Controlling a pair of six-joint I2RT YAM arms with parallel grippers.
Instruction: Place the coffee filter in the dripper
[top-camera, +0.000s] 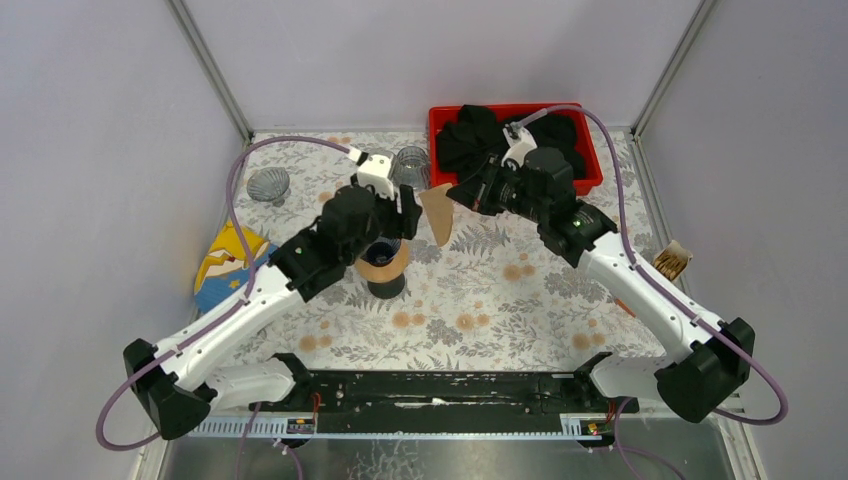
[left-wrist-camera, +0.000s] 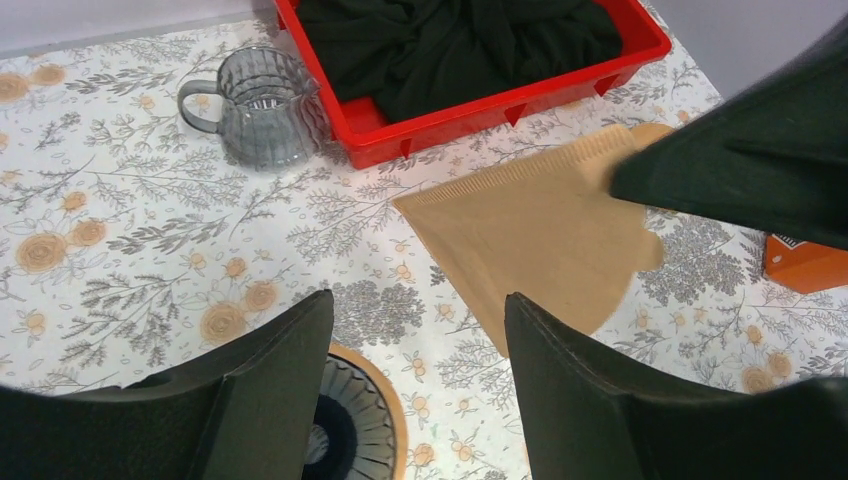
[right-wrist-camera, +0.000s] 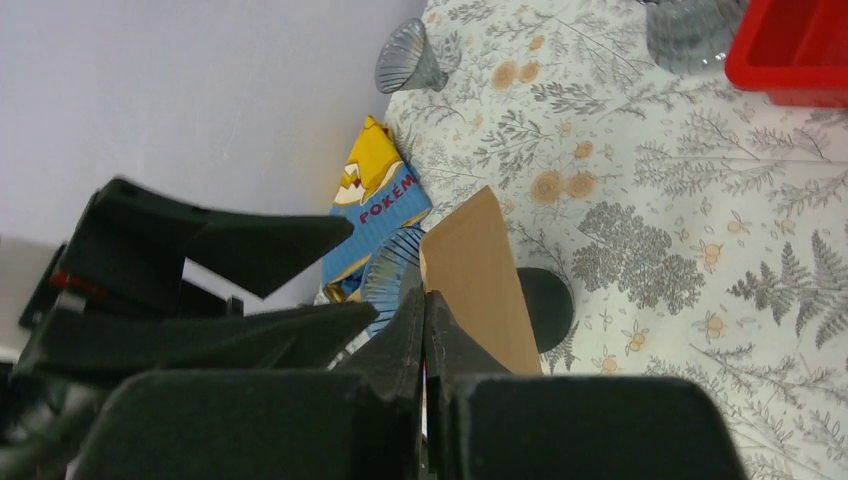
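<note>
A flat tan paper filter (top-camera: 438, 215) hangs upright from my right gripper (top-camera: 452, 195), whose fingers are closed on its edge in the right wrist view. My left gripper (top-camera: 405, 205) stands open just left of the filter; in the left wrist view the filter (left-wrist-camera: 530, 240) lies beyond the gap between its fingertips. The ribbed dripper (top-camera: 380, 250) sits on a round wooden stand (top-camera: 395, 265) with a dark base (top-camera: 386, 288), partly hidden under my left wrist, below and left of the filter.
A glass jug (top-camera: 411, 165) stands beside a red bin (top-camera: 590, 160) with dark cloth at the back. A ribbed glass (top-camera: 268, 184) and yellow-blue packet (top-camera: 225, 270) lie left, an open box (top-camera: 672, 260) right. The front middle of the table is clear.
</note>
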